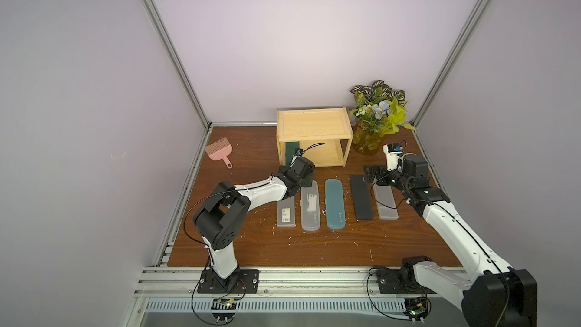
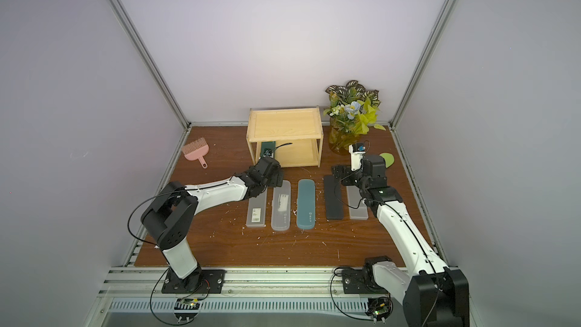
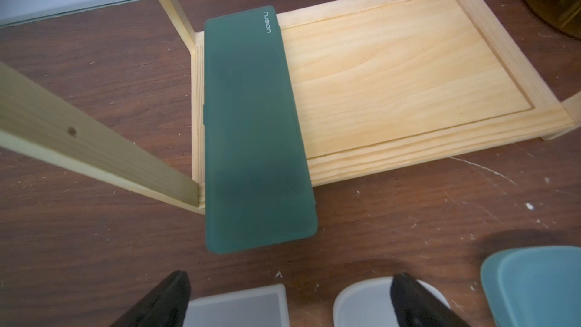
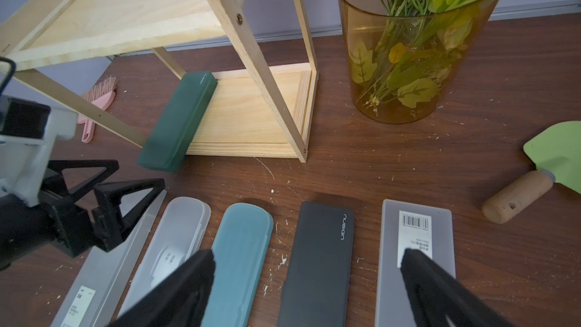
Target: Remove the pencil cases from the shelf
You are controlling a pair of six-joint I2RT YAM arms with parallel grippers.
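Observation:
A dark green pencil case (image 3: 257,133) lies at the left end of the wooden shelf's lower board, its front end past the board's edge. My left gripper is open just in front of that end, above the pencil cases in the front row, with nothing between its fingers. That row holds a grey case (image 1: 286,210), a clear case (image 1: 310,209), a teal case (image 1: 334,206), a black case (image 4: 314,260) and a grey case with a label (image 4: 414,236). My right gripper hangs open over the right end of the row, holding nothing.
The shelf (image 1: 313,122) stands at the back centre, with a flower vase (image 4: 393,66) to its right. A pink brush lies at the left, a green trowel (image 4: 514,193) at the right. Bare table shows in front of the row.

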